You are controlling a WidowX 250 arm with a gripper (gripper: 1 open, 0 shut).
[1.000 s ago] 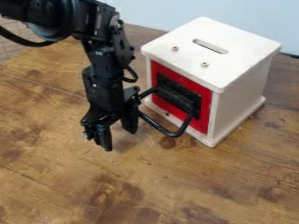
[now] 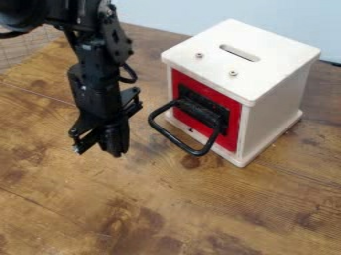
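Observation:
A white wooden box [image 2: 266, 60] stands on the right, with a red front panel [image 2: 229, 134] that holds a black fixture. A black bar handle [image 2: 186, 143] sticks out from it toward the lower left, just above the table. My black gripper [image 2: 104, 139] hangs low over the wood table, left of the handle and apart from it. It is shut, with nothing visible between its fingers. The box top has a slot and screws.
The wooden table [image 2: 147, 209] is bare in front of the box and gripper. A pale surface lies behind the box, and a wire grid shows at the upper left corner.
My gripper and arm have moved left, away from the box's handle, and the gripper sits slightly higher in view. The box and handle look unchanged.

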